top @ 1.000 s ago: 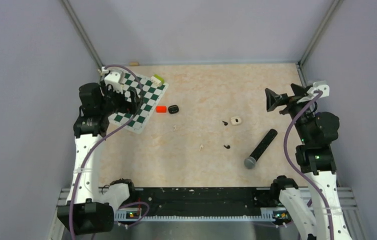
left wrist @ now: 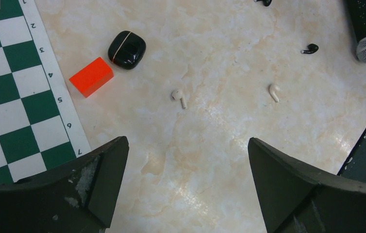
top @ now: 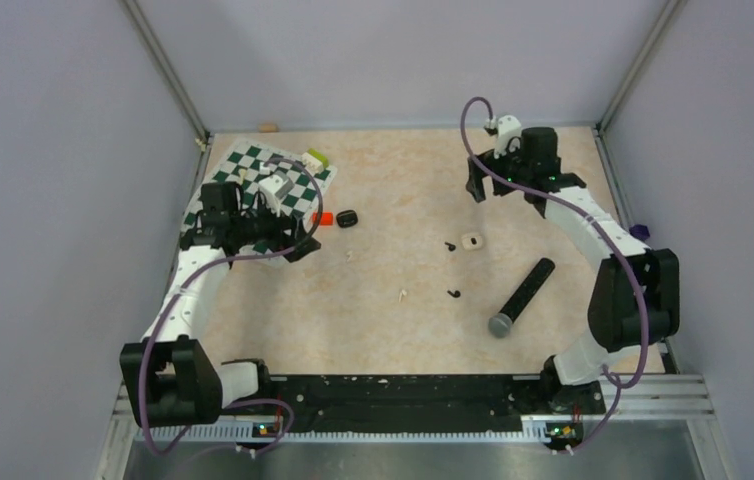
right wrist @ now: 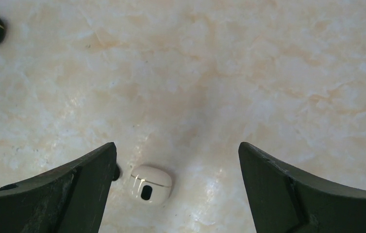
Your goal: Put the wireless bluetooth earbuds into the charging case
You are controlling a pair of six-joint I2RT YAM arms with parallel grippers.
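Observation:
Two white earbuds lie apart on the table, one (left wrist: 177,96) close to the black case (left wrist: 127,49), the other (left wrist: 274,92) further right. Two black earbuds (top: 454,293) (top: 450,246) lie right of the middle, near a closed white case (top: 472,241) with a dark spot on it. My left gripper hovers open above the left part of the table, nothing between its fingers. High over the back right, my right gripper is open and empty; the white case (right wrist: 149,185) shows low between its fingers, below them on the table.
An orange block (top: 323,219) sits beside the black case. At the left is a green-and-white checkered board (left wrist: 30,111) with small items on its far side. A microphone (top: 522,297) lies at the right. The table's back is mostly clear.
Both arms have moved inward: the left gripper rightward and toward the front, the right gripper leftward and slightly toward the back. The objects on the table have stayed put.

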